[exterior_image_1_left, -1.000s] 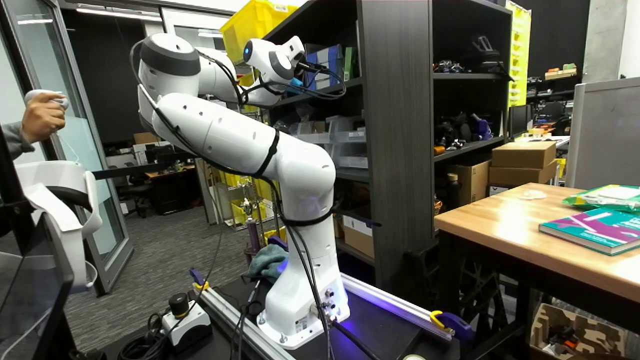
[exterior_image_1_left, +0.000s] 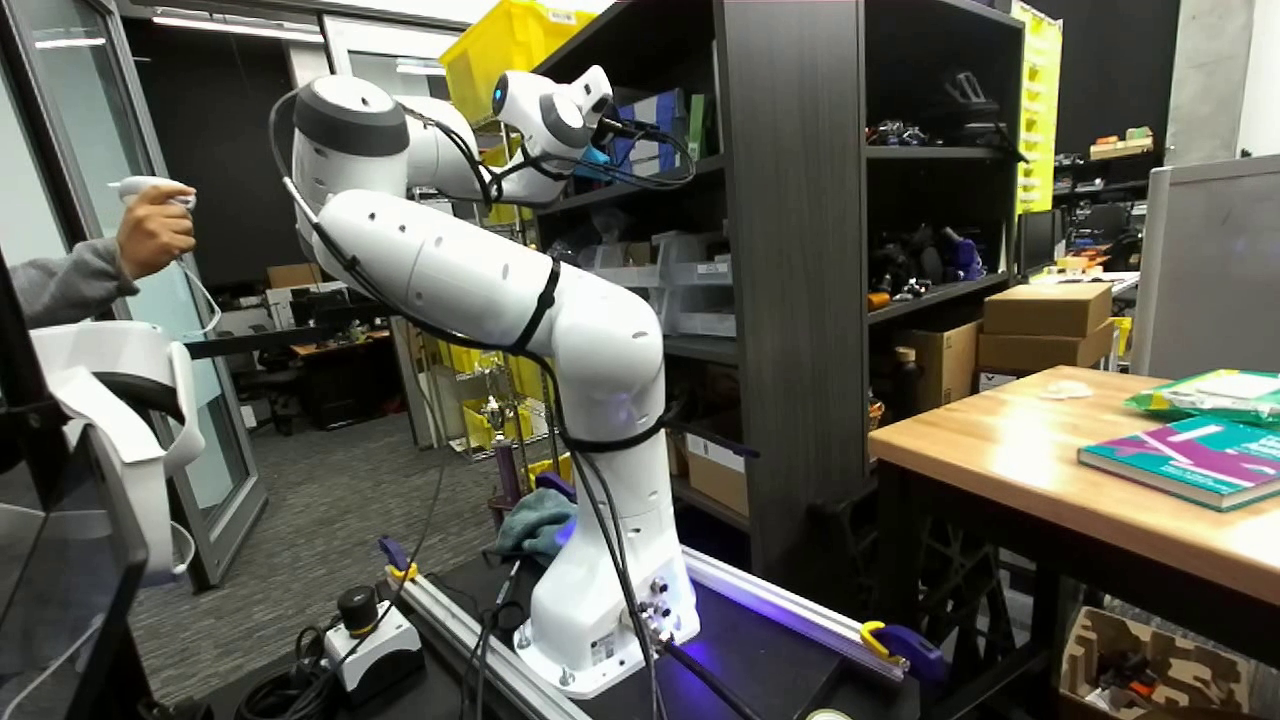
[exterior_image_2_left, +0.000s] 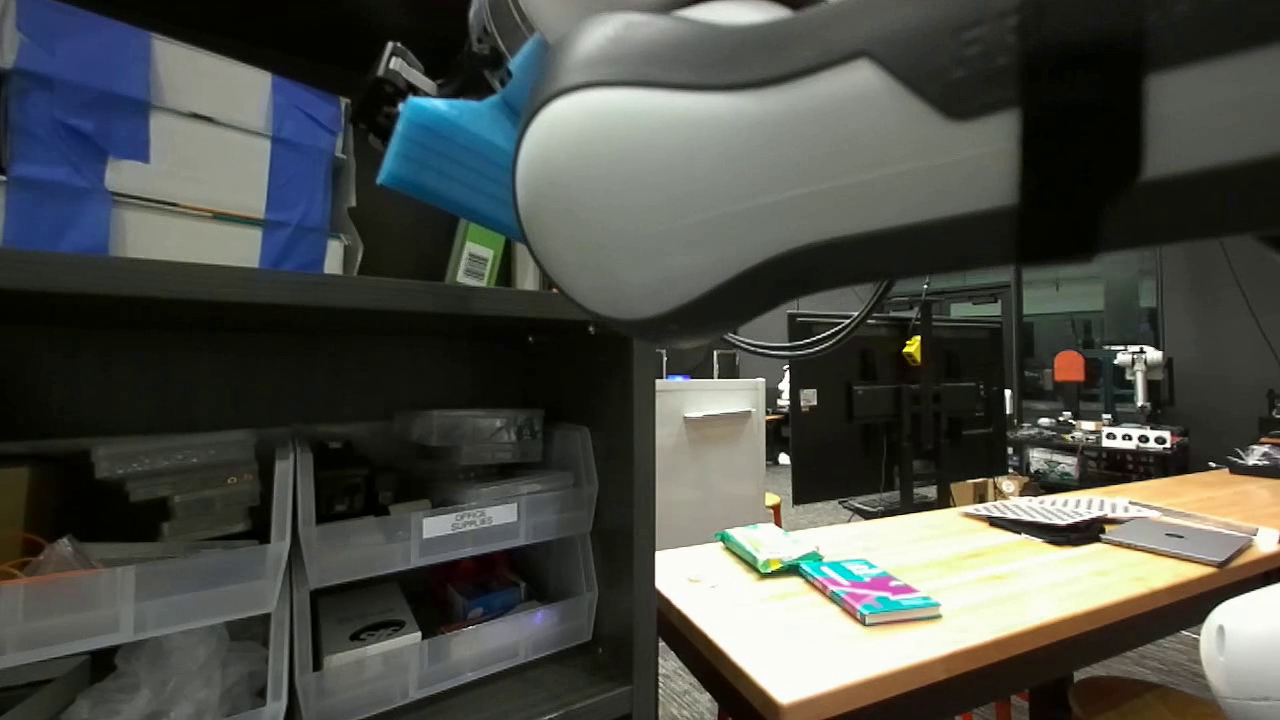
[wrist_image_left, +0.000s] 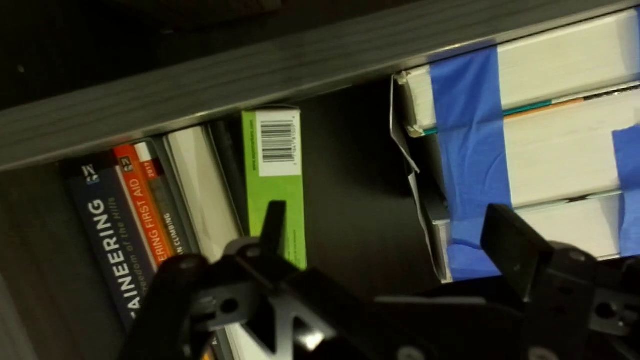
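My gripper stands open in the wrist view, its two black fingers wide apart with the dark shelf back and part of some blue-taped books seen between them. Behind the left finger (wrist_image_left: 274, 228) rises a green box (wrist_image_left: 276, 198) with a barcode label. The right finger (wrist_image_left: 516, 246) overlaps the view of a stack of white-paged books (wrist_image_left: 558, 144) bound with blue tape. In exterior view 2 the blue wrist part (exterior_image_2_left: 462, 156) is close in front of the shelf, near the green box (exterior_image_2_left: 477, 254); the fingertips there are hard to make out.
Books with spines outward (wrist_image_left: 120, 240) lean left of the green box. The shelf board (wrist_image_left: 198, 90) borders this row. Clear bins (exterior_image_2_left: 456, 528) sit on the shelf below. A teal and purple book (exterior_image_2_left: 870, 590) lies on the wooden table (exterior_image_2_left: 768, 660).
The arm has shifted slightly right and towards the shelf in exterior view 1. The person's hand with the controller has also moved right.
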